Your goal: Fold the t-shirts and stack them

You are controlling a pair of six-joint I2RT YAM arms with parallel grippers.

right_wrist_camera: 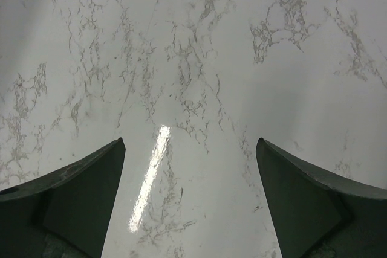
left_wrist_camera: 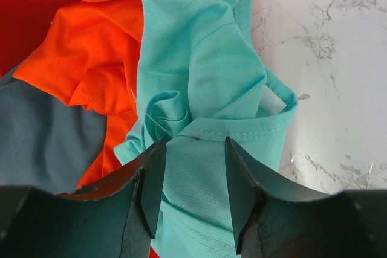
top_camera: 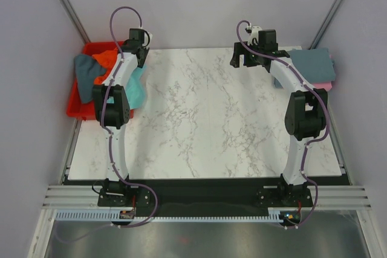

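A teal shirt (left_wrist_camera: 224,64) lies crumpled over the right side of the red bin (top_camera: 74,106), part of it hanging towards the table. Beside it in the bin are an orange shirt (left_wrist_camera: 91,46) and a dark grey-blue shirt (left_wrist_camera: 48,128). Directly over the teal cloth, my left gripper is open, with fabric visible below the gap. My right gripper stands open above bare table, nothing between its fingers. Folded shirts form a stack at the far right, a dark teal one (top_camera: 313,64) on top and a pink one (top_camera: 323,86) beneath.
Between the bin and the stack, the white marbled table (top_camera: 202,113) is clear. The bin's raised red wall (left_wrist_camera: 24,7) runs along the left wrist view's upper left. White walls close in the back and sides.
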